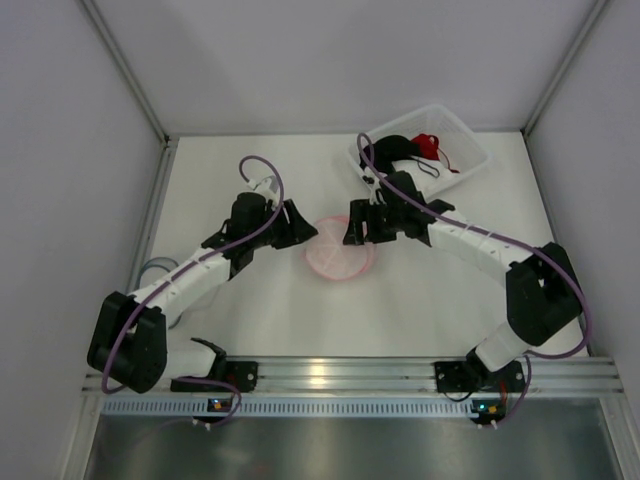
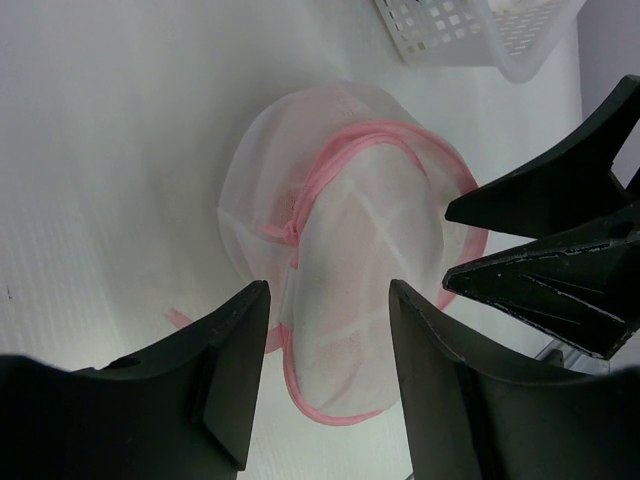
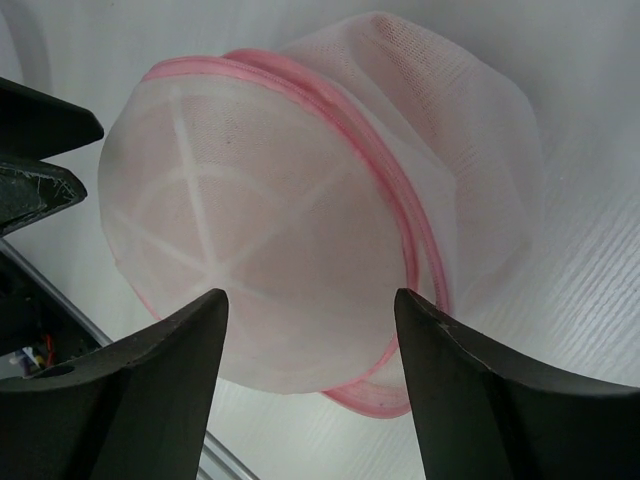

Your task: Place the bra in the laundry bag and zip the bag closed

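Note:
A white mesh laundry bag [image 1: 340, 262] with pink trim lies between the two grippers in the top view. Its mouth edge and a short pink strip [image 2: 272, 340] show in the left wrist view. At the bag's upper left my left gripper has its fingers apart, with the bag beyond the gap and no fabric visibly pinched. Over the bag's upper right side, my right gripper is open with mesh and pink trim beyond its fingers. No bra can be picked out for certain; dark cloth [image 1: 391, 151] and red cloth [image 1: 427, 147] lie in the basket.
The white basket [image 1: 472, 157] stands at the back right, just behind the right gripper. Something clear with a curved rim [image 1: 158, 263] is at the left table edge. The table [image 1: 300, 320] is bare in front of the bag and at the back left.

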